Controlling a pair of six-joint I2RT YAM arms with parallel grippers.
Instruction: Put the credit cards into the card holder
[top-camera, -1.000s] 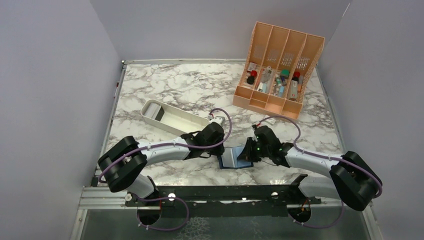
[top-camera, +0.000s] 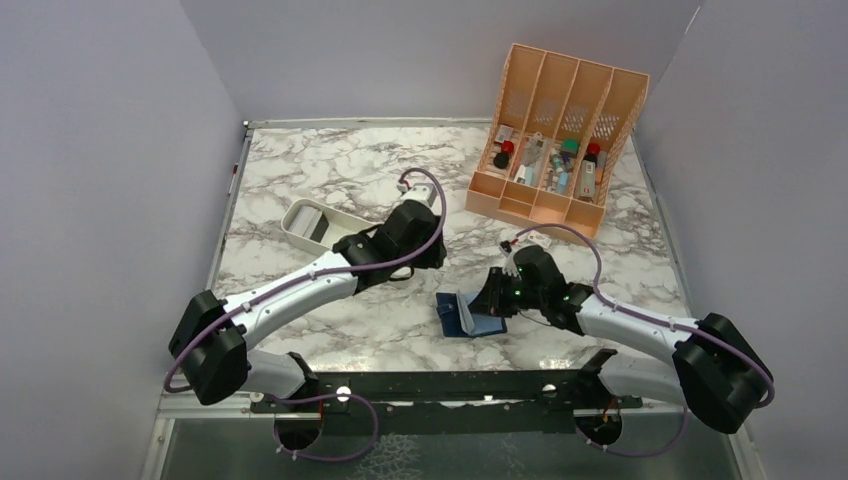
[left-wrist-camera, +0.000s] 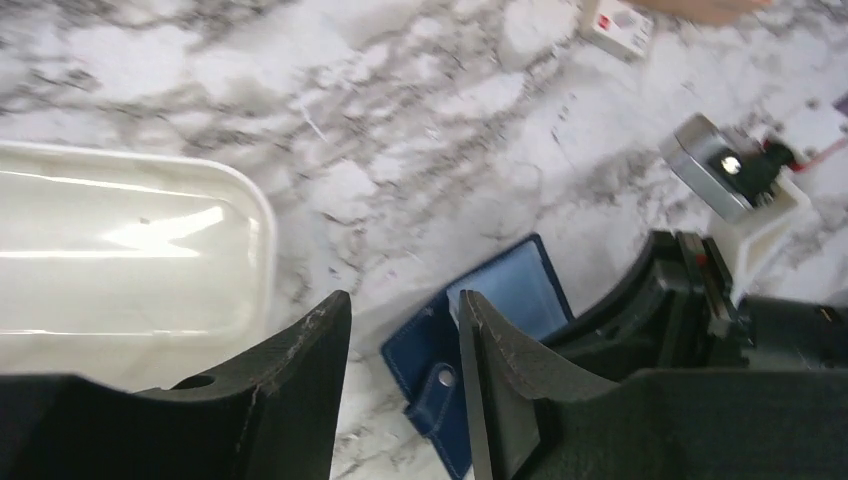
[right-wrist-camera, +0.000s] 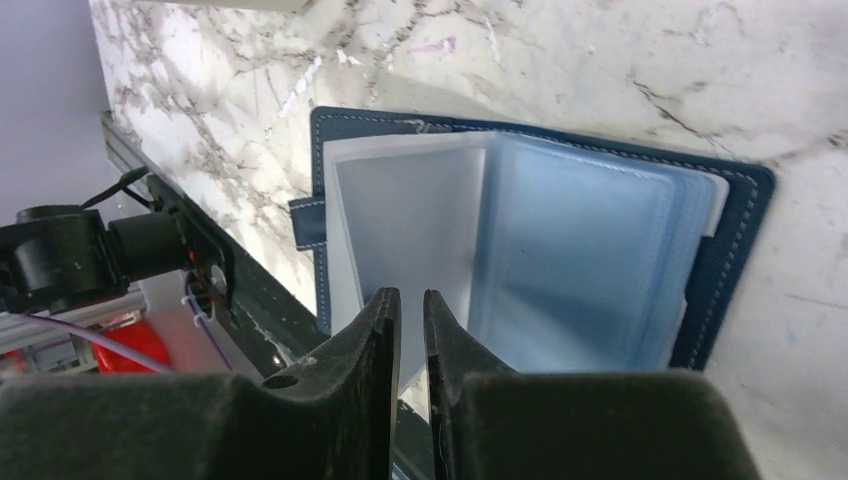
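Note:
The navy card holder (top-camera: 450, 316) lies open at front centre, its translucent sleeves (right-wrist-camera: 570, 260) showing in the right wrist view. My right gripper is over the holder's pale sleeve leaf, its fingertips a little apart; whether they touch the leaf is unclear. My left gripper hangs above the table between the tray and holder, fingers apart with nothing visible between them. A long cream tray (top-camera: 355, 225) lies at the left, with grey, white and dark card-like stacks (top-camera: 308, 220) in its left end.
A peach compartment organiser (top-camera: 520, 210) with small bottles and items stands at the back right. The back left and far right of the marble table are clear.
My left arm has risen away from the holder toward the back left. My right gripper has shifted slightly, and the holder's pale leaf now stands more raised.

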